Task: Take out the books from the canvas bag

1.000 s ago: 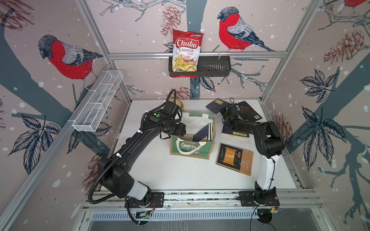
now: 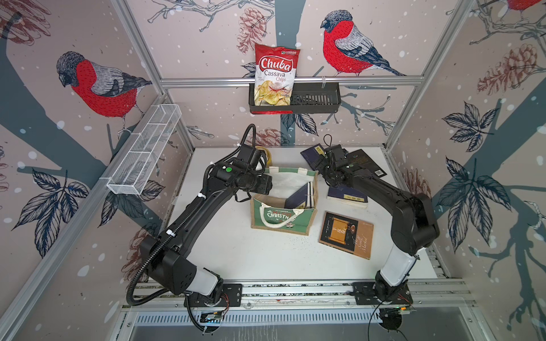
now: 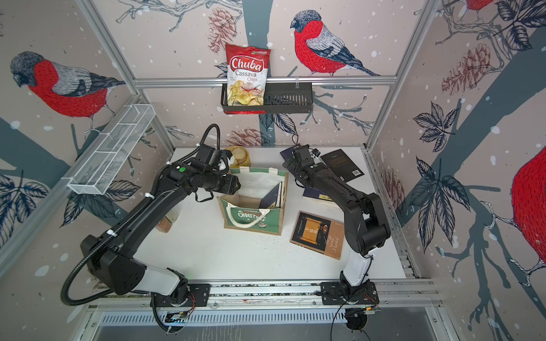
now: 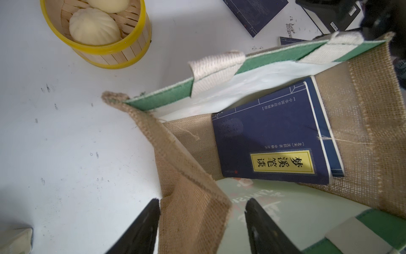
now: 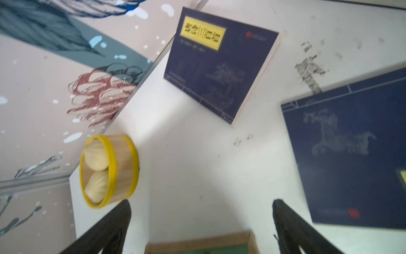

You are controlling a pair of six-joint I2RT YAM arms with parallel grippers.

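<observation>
The green and burlap canvas bag [image 2: 311, 221] stands upright in the middle of the table, mouth up. Inside, two navy books lean toward its right side; the front navy book [image 4: 270, 127] shows a yellow title label. At the bag's left edge my left gripper is open, the burlap side wall passing between its fingers in view but not clamped. My right gripper is open and empty, above the table behind the bag's right side. Out on the table lie a navy book [image 5: 222, 67], another navy book [image 5: 338, 148], a brown book [image 2: 363, 238] and a dark book [image 2: 366, 162].
A yellow-rimmed steamer [image 4: 101, 50] with white buns stands behind the bag's left side. The wire rack [image 2: 145, 150] hangs on the left wall, the shelf basket [image 2: 315, 97] with chips at the back. Table in front of the bag is clear.
My right gripper has moved left toward the bag, its arm swinging with it. The left gripper has shifted slightly left and back. Bag and books look unmoved, except the navy book at the back of the table, which has turned and shifted slightly left.
</observation>
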